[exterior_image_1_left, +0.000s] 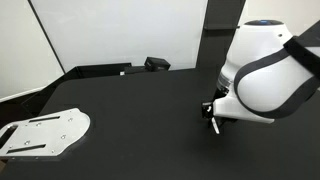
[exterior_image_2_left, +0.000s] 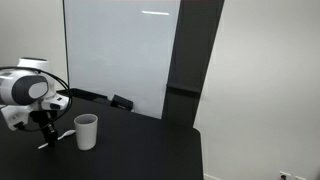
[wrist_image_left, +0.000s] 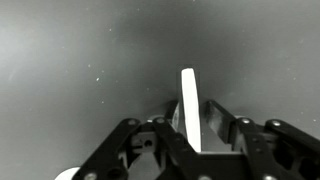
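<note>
A slim white utensil, apparently a spoon (exterior_image_2_left: 66, 134), lies on the black table beside the white cup (exterior_image_2_left: 86, 132). Its pale handle (wrist_image_left: 190, 95) runs up between the black fingers of my gripper in the wrist view. The fingers stand partly open, one close on each side of the handle; firm contact does not show. Low over the table, the gripper (exterior_image_1_left: 208, 112) has a bit of the white handle (exterior_image_1_left: 215, 126) showing beneath it. The utensil's other end is hidden by the gripper in the wrist view.
A white plate with slots (exterior_image_1_left: 44, 134) rests on the left of the table in the first exterior view. A small black box (exterior_image_1_left: 157, 64) sits at the back edge. The table's middle (exterior_image_1_left: 130, 120) is clear. Part of the white cup (wrist_image_left: 67, 174) shows at the wrist view's lower left.
</note>
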